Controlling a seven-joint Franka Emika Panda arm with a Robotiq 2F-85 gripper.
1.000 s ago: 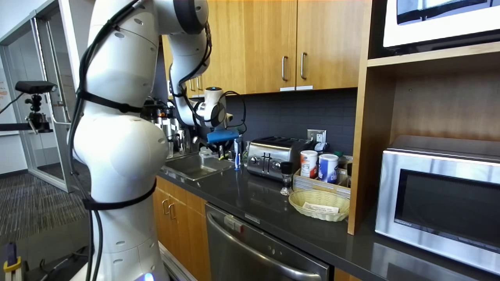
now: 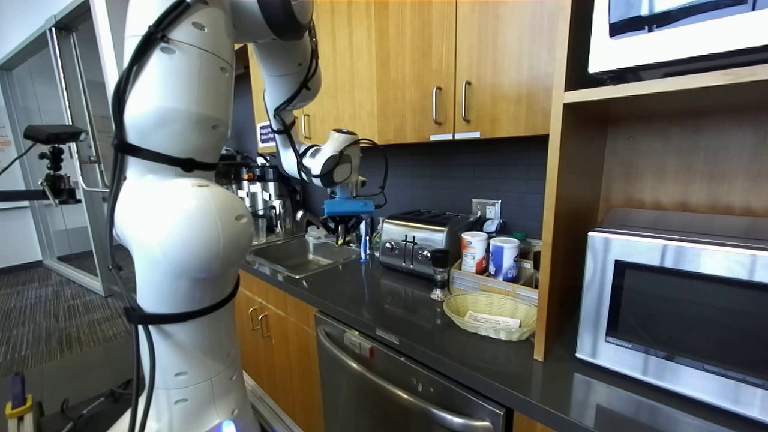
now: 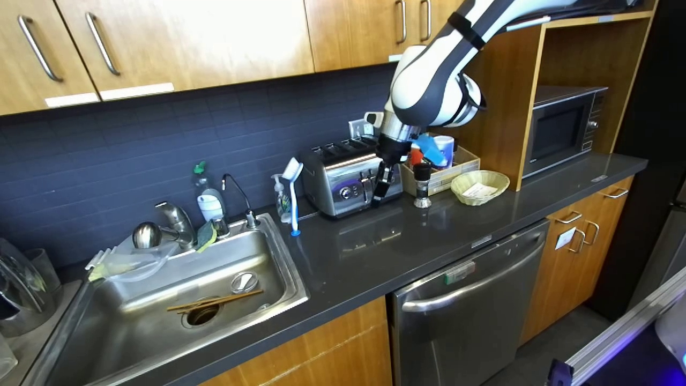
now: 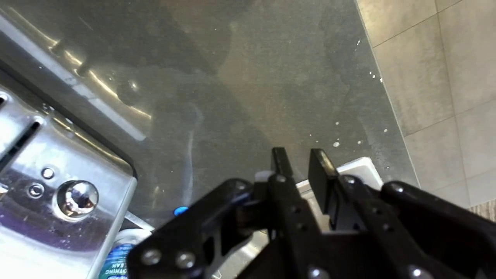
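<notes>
My gripper points down over the counter. In the wrist view its two black fingers stand a narrow gap apart, and the pale sink rim shows beyond them. I can make out no object between the fingertips, and whether they grip something low down is not clear. The gripper [image 3: 379, 199] hangs in front of the silver toaster [image 3: 344, 186] in exterior view 2, seemingly nearer the camera. A blue-and-white brush [image 3: 293, 202] stands upright on the counter left of the toaster, apart from the gripper. Exterior view 1 has the gripper [image 2: 341, 236] near the sink.
The steel sink [image 3: 290, 283] holds chopsticks [image 3: 215, 302]. A pepper grinder [image 3: 422, 186], a wicker basket [image 3: 464, 186] and a box [image 3: 464, 168] with canisters stand right of the toaster. The dark counter [image 3: 360, 257] in front is clear. Cupboards [image 3: 193, 38] hang above.
The arm has shifted slightly. The gripper's blue bracket has moved a little to the right in exterior view 1 and sits more level. Objects on the counter have not moved.
</notes>
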